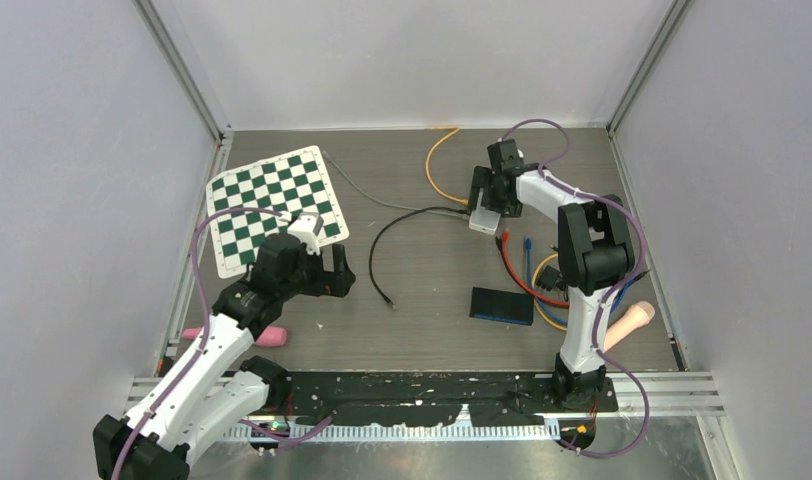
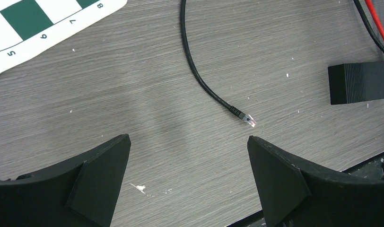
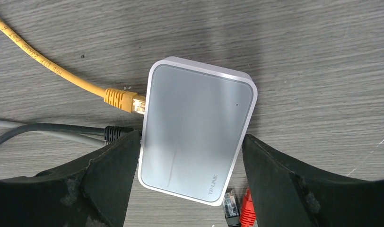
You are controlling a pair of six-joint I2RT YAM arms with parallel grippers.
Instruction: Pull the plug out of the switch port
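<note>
The white and grey TP-LINK switch (image 3: 196, 125) lies flat in the right wrist view. A yellow cable's plug (image 3: 119, 98) meets its left side, the clear end showing at the edge. Below that, a black plug (image 3: 115, 133) and a grey cable (image 3: 88, 140) reach the same side, their ends partly hidden by the left finger. My right gripper holds the switch, one finger on each side in this view. Well away, my left gripper is open and empty over bare table.
The black cable's loose end (image 2: 242, 115) lies mid-table. Red (image 3: 247, 210) and black plugs lie close to the switch's lower corner. A black box (image 1: 502, 305) is nearer the front, a checkered board (image 1: 277, 205) at left. Bare table lies between the board and the black cable.
</note>
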